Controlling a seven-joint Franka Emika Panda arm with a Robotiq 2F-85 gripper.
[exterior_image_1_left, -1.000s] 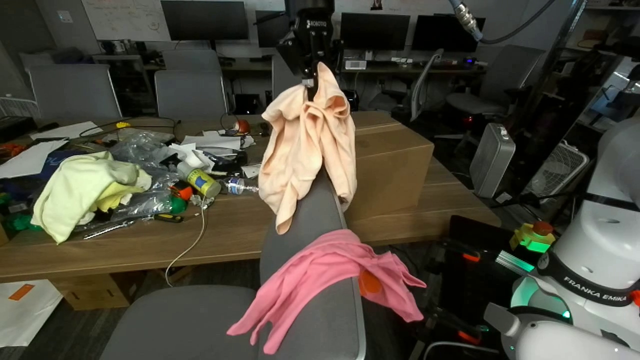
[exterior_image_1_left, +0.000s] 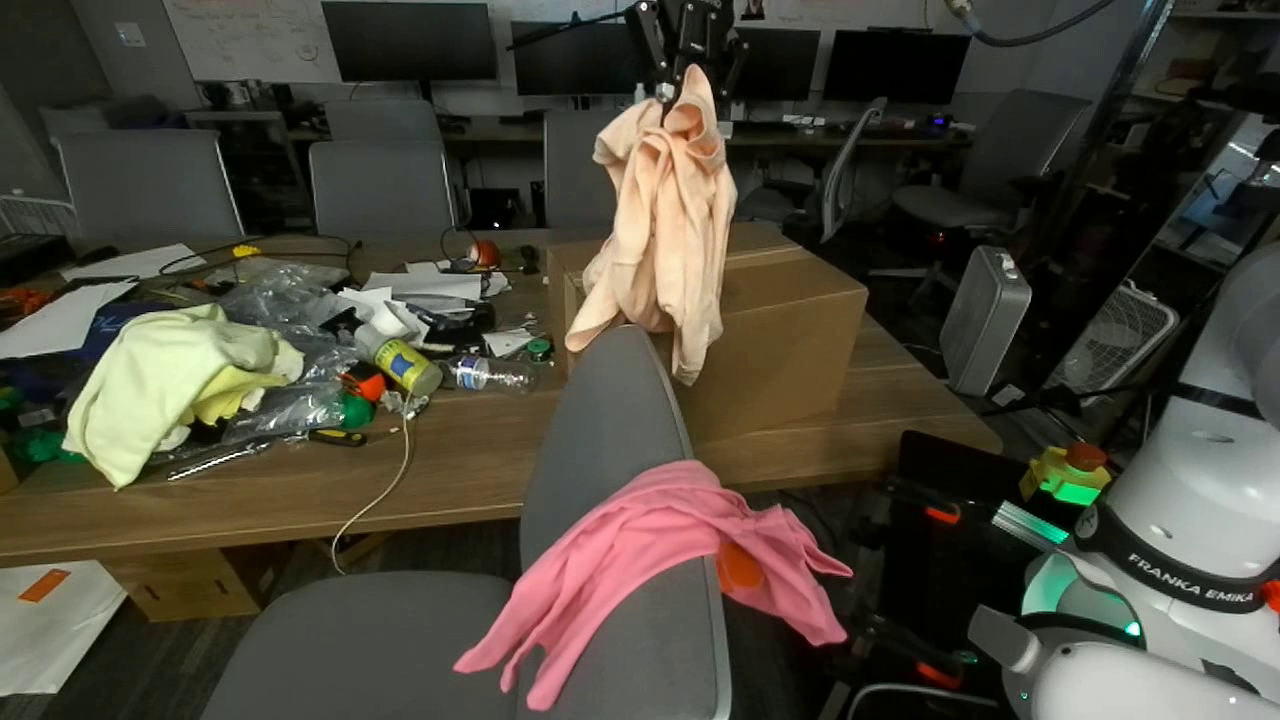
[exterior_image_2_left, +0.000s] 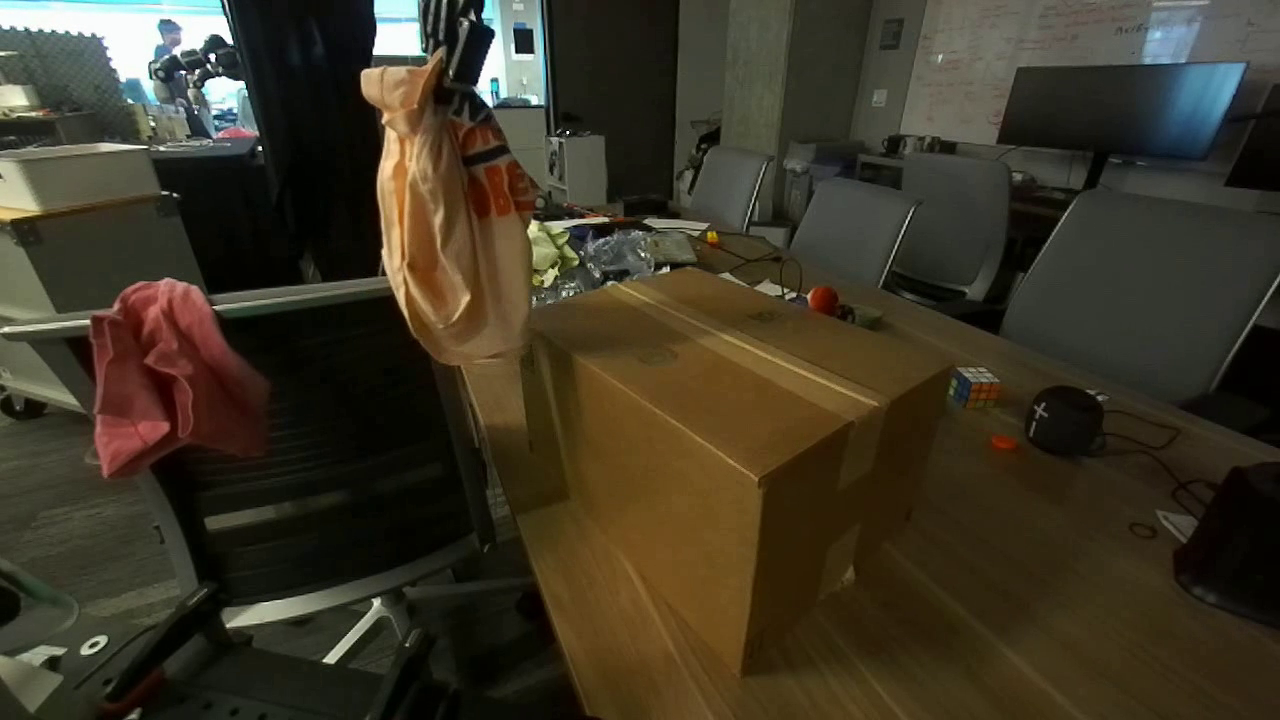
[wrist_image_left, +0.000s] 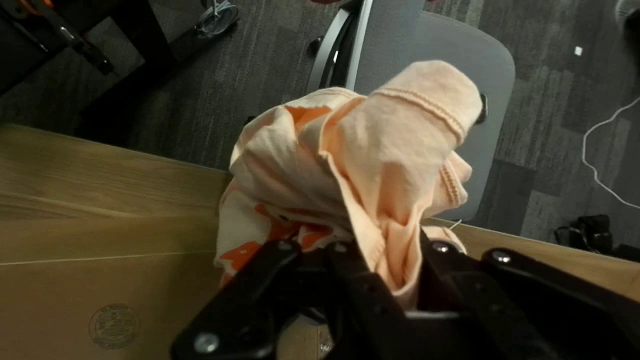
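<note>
A peach cloth with orange print (exterior_image_1_left: 666, 216) hangs bunched from my gripper (exterior_image_1_left: 684, 98), which is shut on a fold of it. In exterior view 1 its lower end overlaps the top of the grey chair back (exterior_image_1_left: 618, 396); whether they touch cannot be told there. In exterior view 2 the cloth (exterior_image_2_left: 450, 258) dangles beside the far left end of the cardboard box. From the wrist the gathered fabric (wrist_image_left: 396, 156) rises out between the black fingers and hides part of the chair. A pink cloth (exterior_image_1_left: 654, 528) is draped over the chair back, lower down.
The large closed cardboard box (exterior_image_2_left: 708, 396) stands on the wooden table (exterior_image_1_left: 468, 480). A yellow cloth (exterior_image_1_left: 180, 372) lies on clutter at the table's left, with a bottle (exterior_image_1_left: 492, 374) and plastic wrap nearby. A Rubik's cube (exterior_image_2_left: 974, 386) and a black speaker (exterior_image_2_left: 1063, 420) sit beyond the box.
My gripper has risen and shifted right in exterior view 1, carrying the peach cloth up along the chair back and in front of the box. The pink cloth stays put.
</note>
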